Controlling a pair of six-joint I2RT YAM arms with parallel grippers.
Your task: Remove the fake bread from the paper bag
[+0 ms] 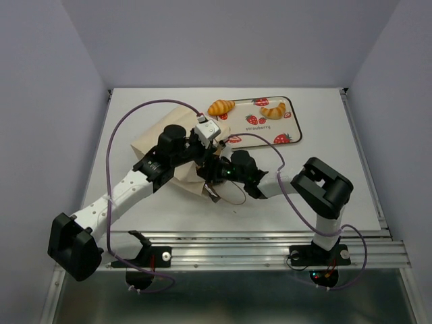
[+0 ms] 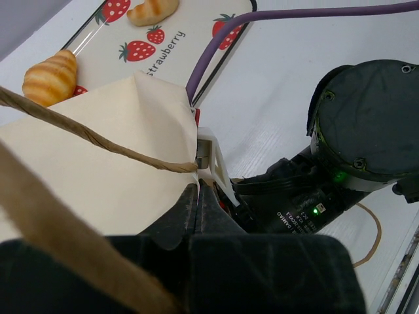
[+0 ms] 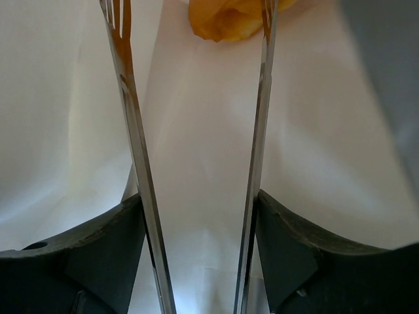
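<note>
The cream paper bag lies on the table under both arms. My left gripper is shut on the bag's paper edge, beside a twisted handle. My right gripper is inside the bag with its fingers wide apart. An orange piece of fake bread lies in the bag at the fingertips, between them at the top of the right wrist view; it is only partly visible. In the top view the bag's opening is mostly hidden by the arms.
A strawberry-print tray at the back holds a croissant, with another bread roll at its left edge. The table is clear at the right. Walls stand at the back and sides.
</note>
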